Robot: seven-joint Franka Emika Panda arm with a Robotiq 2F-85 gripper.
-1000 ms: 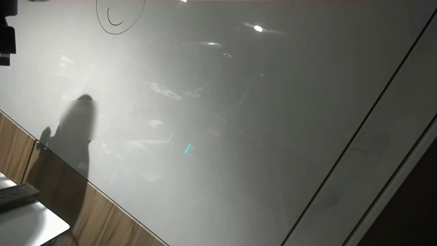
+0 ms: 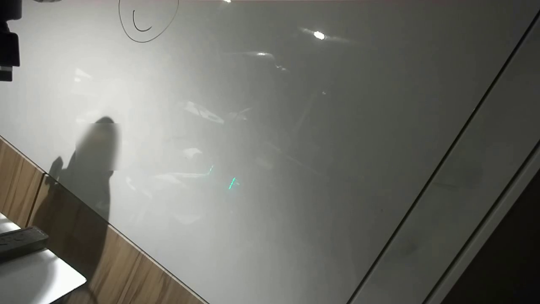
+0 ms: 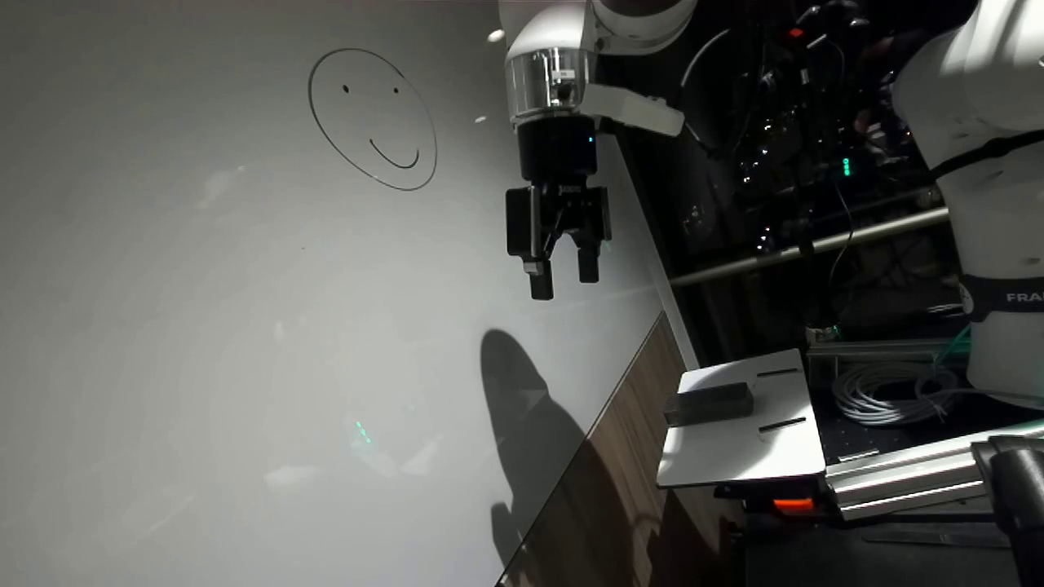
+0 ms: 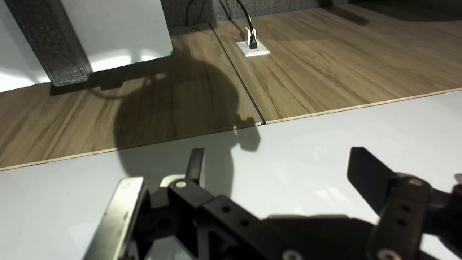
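Note:
A smiley face (image 3: 378, 165) is drawn in thin dark lines on the whiteboard (image 3: 245, 293); in exterior view 1 only its lower part, with the curved mouth (image 2: 139, 28), shows at the top edge. My gripper (image 3: 564, 278) hangs open in front of the board, to the right of and below the drawing, and nothing is between its fingers. A dark grey block, like an eraser (image 3: 710, 404), lies on a small white shelf (image 3: 754, 455), lower and to the right of my gripper. In the wrist view that eraser (image 4: 52, 39) appears at the upper left, away from the fingers (image 4: 195, 165).
Wood panelling (image 4: 346, 65) runs below the whiteboard, with a white socket and plugged cable (image 4: 253, 49) on it. The robot base (image 3: 1008, 235) and coiled cable (image 3: 895, 391) are at the right. The board around my gripper is clear.

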